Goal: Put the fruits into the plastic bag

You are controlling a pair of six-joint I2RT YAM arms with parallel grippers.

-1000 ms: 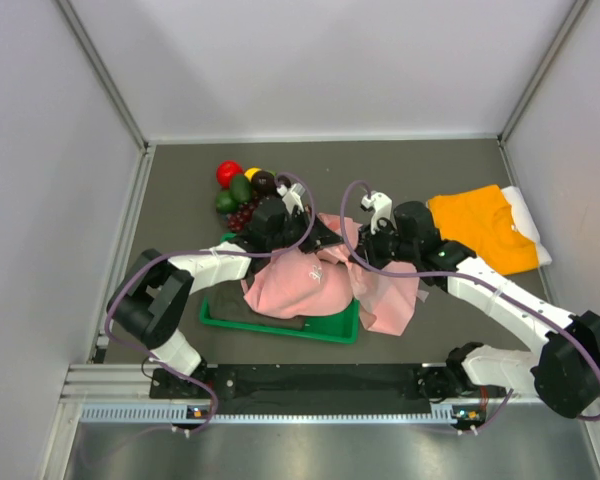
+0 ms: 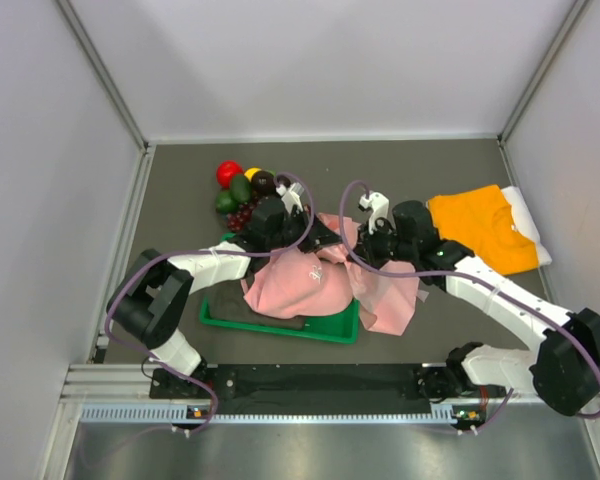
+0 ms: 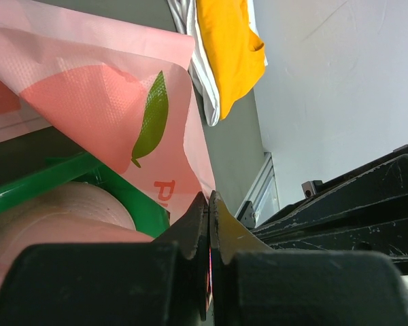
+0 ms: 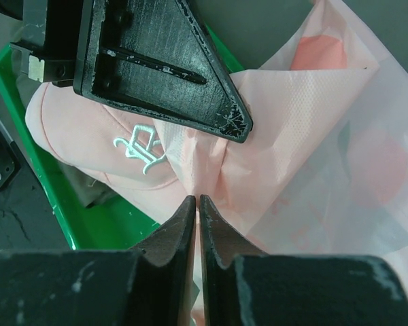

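Observation:
A pink printed plastic bag (image 2: 385,305) lies over the right end of a green basket (image 2: 330,330) and beside it; a pink cloth item with embroidery (image 4: 88,129) is in the basket. My left gripper is shut at the bag's edge; whether any film is between its tips is unclear. My right gripper is shut over the crumpled bag, nothing clearly visible between its fingers. The fruits, a red one (image 2: 228,172), green avocados (image 2: 240,188), a dark one and grapes (image 2: 235,220), sit in a pile at the back left.
An orange cloth (image 2: 480,225) on a white one lies at the right. The two arms are close together over the basket. Grey table is clear at the back middle, with walls on both sides.

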